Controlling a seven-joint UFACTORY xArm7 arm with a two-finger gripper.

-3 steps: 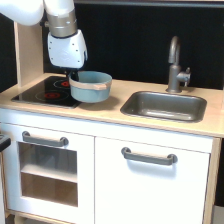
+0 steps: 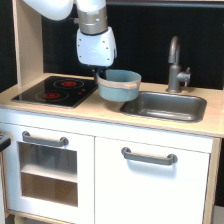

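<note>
A pale blue-grey pot (image 2: 119,88) is upright beside the left end of the sink (image 2: 165,106), covering part of its rim from this viewpoint. Whether the pot touches the counter or hangs just over it, I cannot tell. At the pot's left side, my gripper (image 2: 98,73) comes down from above and looks shut on it, near the rim or handle. The fingers are small and dark, so their exact hold is hard to make out.
The black stove top (image 2: 56,91) with red-ringed burners is bare at the left. A grey faucet (image 2: 176,68) rises behind the sink. Below are a white door with a handle and a see-through window, a shelf (image 2: 50,160) behind it, and a white cabinet door (image 2: 150,190).
My arm and the pot have moved together to the right, from the stove's right edge to the sink's left end.
</note>
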